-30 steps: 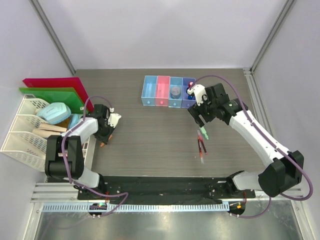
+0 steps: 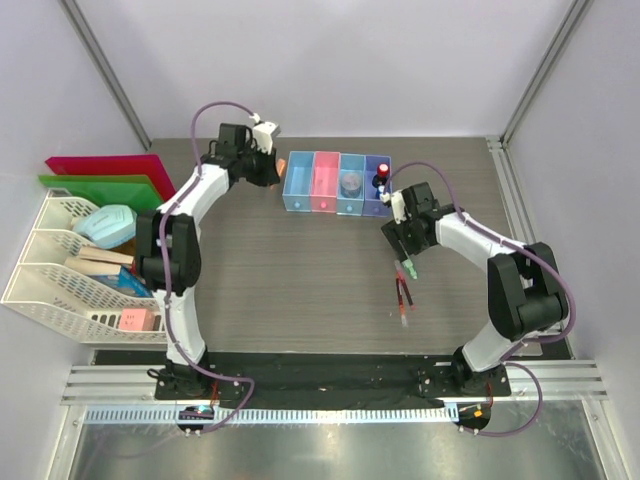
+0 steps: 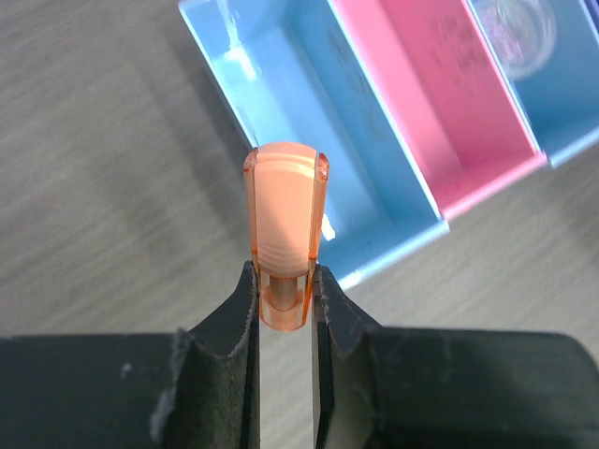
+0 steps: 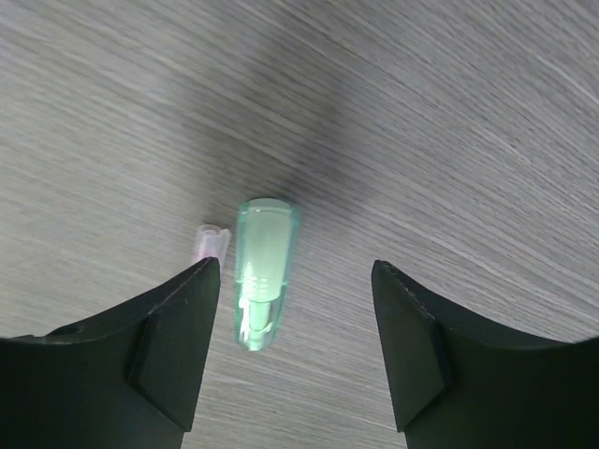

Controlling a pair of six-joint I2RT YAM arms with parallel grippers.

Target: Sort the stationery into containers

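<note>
An orange translucent marker (image 3: 284,224) is pinched near its lower end by my left gripper, which is shut on it. In the top view this gripper (image 2: 274,172) is just left of the leftmost blue compartment (image 2: 299,180); the left wrist view has the marker's top against that compartment's near edge. A green marker (image 4: 265,267) lies on the table beneath my open right gripper, seen between its fingers but not gripped. Close beside it rests the end of a pinkish pen (image 4: 211,245). Red and black pens (image 2: 402,297) lie nearby.
The compartment row also has a pink section (image 2: 325,182), a blue one with a clear round container (image 2: 351,184), and a dark-blue one (image 2: 372,203) with bottles. A white basket (image 2: 45,300) fills the left side. The table's middle is clear.
With the orange marker, my left gripper has travelled from the basket's side up and right to the compartments. My right gripper has shifted slightly toward the green marker, its arm drawing in.
</note>
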